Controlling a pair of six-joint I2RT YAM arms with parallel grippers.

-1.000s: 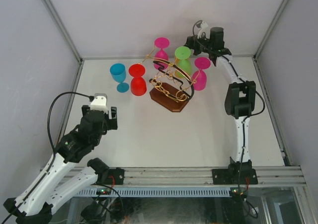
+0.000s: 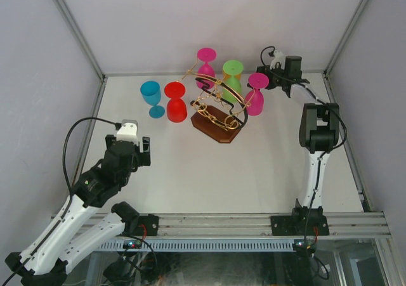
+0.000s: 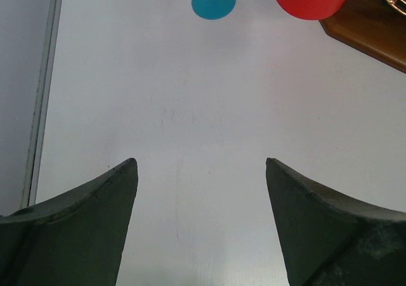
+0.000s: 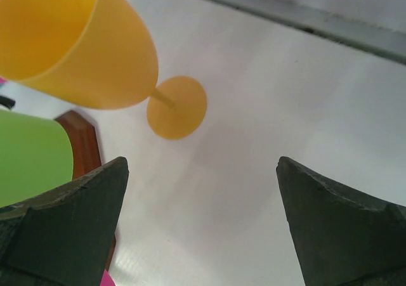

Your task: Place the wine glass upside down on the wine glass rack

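Note:
The rack has a wooden base (image 2: 216, 130) and curled gold and black metalwork (image 2: 225, 105). Upside-down pink glasses (image 2: 257, 96), a green glass (image 2: 232, 86) and a red glass (image 2: 176, 108) are on or around it; whether the red one hangs cannot be told. An orange glass (image 4: 120, 58) stands upright behind the rack, mostly hidden from above by the green one. Left of the rack is an upright blue glass (image 2: 151, 94). My right gripper is open and empty, just right of the orange glass. Over the front left table, my left gripper is open and empty.
The back wall edge (image 4: 304, 26) runs close behind the orange glass and right gripper. In front of the rack, the white table (image 2: 190, 178) is clear, as is its right side. A side wall (image 2: 51, 96) bounds the left.
My right gripper has swung right, away from the glasses, and come down and slightly toward the front. The left arm and the glasses have not visibly moved.

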